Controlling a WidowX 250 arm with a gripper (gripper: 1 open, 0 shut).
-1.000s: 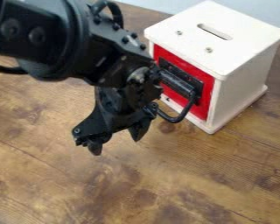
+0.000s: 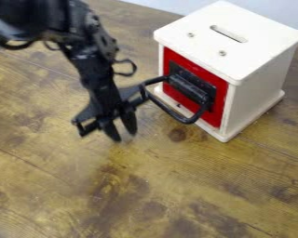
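A white wooden box [image 2: 251,60] stands at the upper right, with a slot and screws on top and a red front panel [image 2: 211,122] carrying a black fitting [image 2: 192,85] and a dark curved handle or bar that sticks out toward the left. My black gripper [image 2: 108,126] is blurred, low over the table to the left of the box, fingers pointing down and apart, with nothing seen between them.
The wooden table [image 2: 115,191] is clear across the front and left. A pale wall or edge lies behind the box at the upper right.
The arm has swung left, away from the box's front, and now shows more of the red panel. The box has not visibly moved.
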